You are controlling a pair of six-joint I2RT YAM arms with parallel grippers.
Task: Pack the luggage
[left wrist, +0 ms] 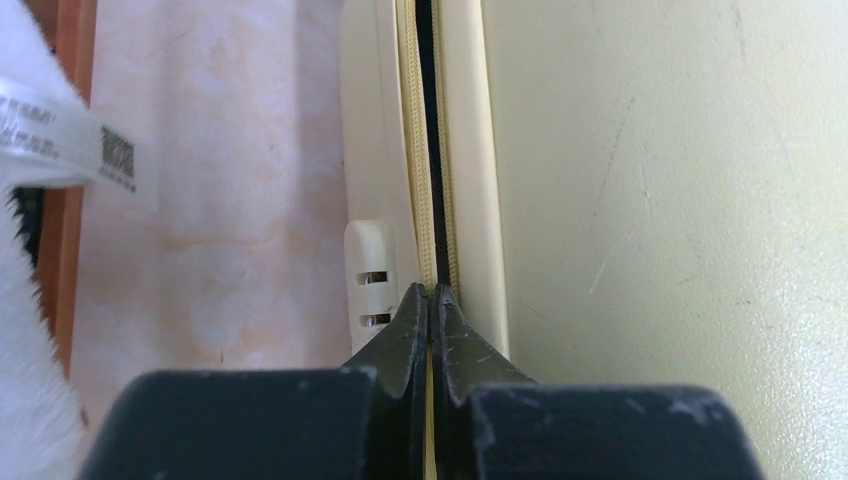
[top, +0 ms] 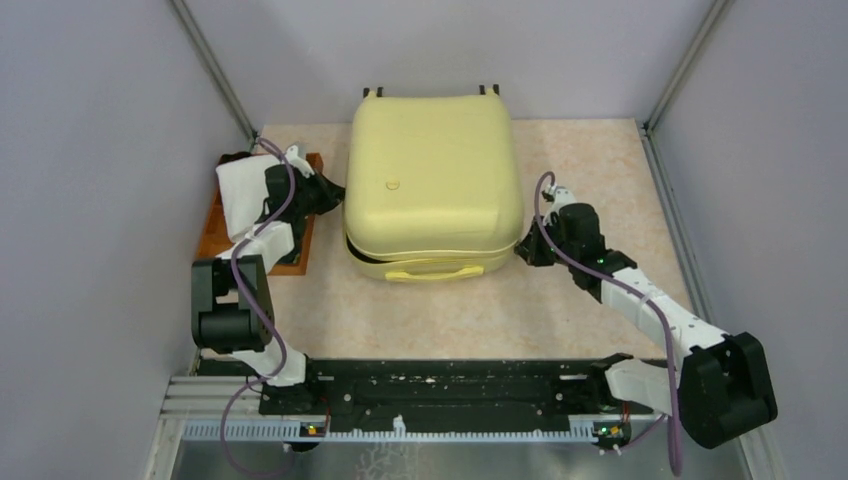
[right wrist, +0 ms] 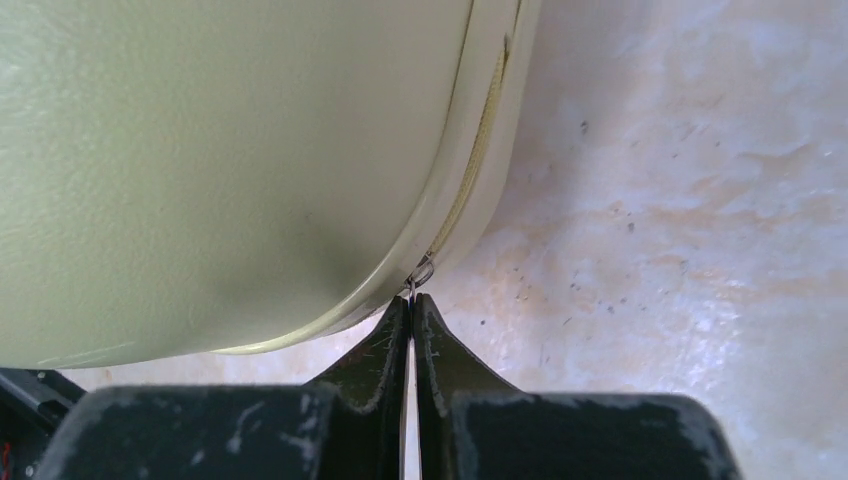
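Note:
The pale yellow suitcase (top: 435, 165) lies flat with its lid over the base. A dark gap shows at its front left corner. My left gripper (top: 341, 196) is shut at the suitcase's left side. In the left wrist view its fingertips touch the zipper tape (left wrist: 421, 200), beside an open dark slit; no pull shows between them. My right gripper (top: 519, 249) is at the front right corner. In the right wrist view its shut fingertips meet a small metal zipper pull (right wrist: 424, 271), its end between them, below the zipper (right wrist: 475, 160) on that side.
Left of the suitcase, a brown tray (top: 212, 235) holds a white towel (top: 240, 195), partly under my left arm. The suitcase handle (top: 435, 273) faces the front. Bare tabletop (top: 420, 320) lies in front and to the right.

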